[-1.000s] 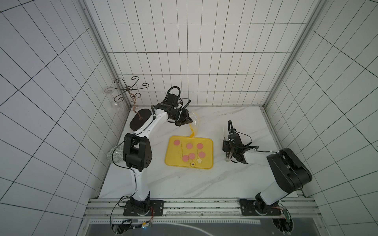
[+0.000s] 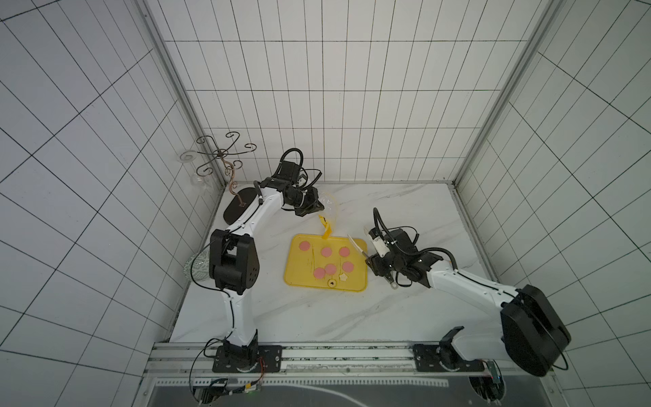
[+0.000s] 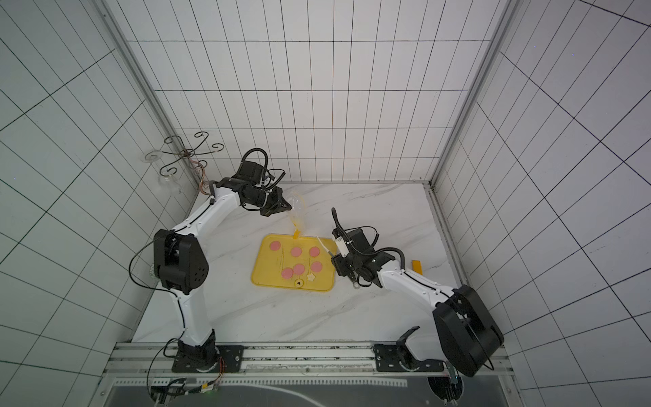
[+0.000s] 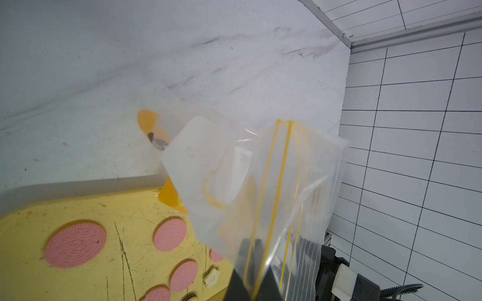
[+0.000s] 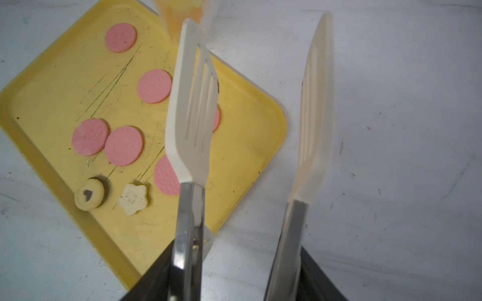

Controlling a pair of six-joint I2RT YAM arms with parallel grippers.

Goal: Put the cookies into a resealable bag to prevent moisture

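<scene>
My left gripper [image 2: 316, 206] is shut on a clear resealable bag [image 4: 221, 170] with yellow zip lines, hanging behind the tray's back edge; its fingertips are hidden by the plastic. The yellow tray [image 2: 298, 276] carries several pink round cookies [image 5: 123, 145], a star-shaped cookie [image 5: 132, 199] and a ring cookie [image 5: 89, 194] with a dark centre. My right gripper holds tongs with two white slotted tips, open over the tray's right edge, nothing between them, with the bag beyond the tips at the top of the right wrist view.
A curly metal stand [image 2: 234, 203] on a dark base is at the back left, a crumpled clear item [image 2: 198, 266] at the left. A small orange object [image 3: 416, 266] lies at the right. The table behind and right of the tray is white with grey veins.
My right gripper has swung left and turned toward the tray's right edge and the bag. My left gripper with the bag has shifted slightly left.
</scene>
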